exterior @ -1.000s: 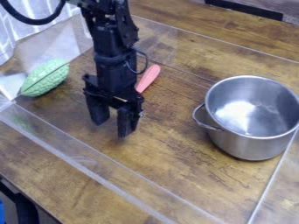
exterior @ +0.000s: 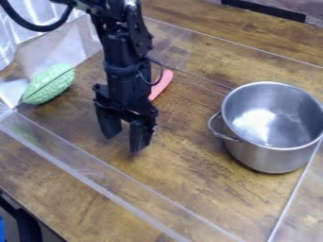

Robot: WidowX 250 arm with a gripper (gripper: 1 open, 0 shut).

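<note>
My black gripper (exterior: 124, 132) hangs low over the wooden table, left of centre, its fingers pointing down close to the surface; whether anything lies between them is not clear. A pink handled utensil (exterior: 161, 83) lies just behind it, partly hidden by the arm. A green textured object (exterior: 49, 83) rests to the left. A steel pot (exterior: 273, 127) stands on the right with its handle toward the gripper.
Clear plastic panels (exterior: 89, 173) edge the work area at the front, left and right. Bare wooden table (exterior: 177, 198) is free in front of the pot and gripper and at the back.
The gripper has shifted only slightly, and the fingers' posture looks a little different. The pot, utensil and green object stay in place.
</note>
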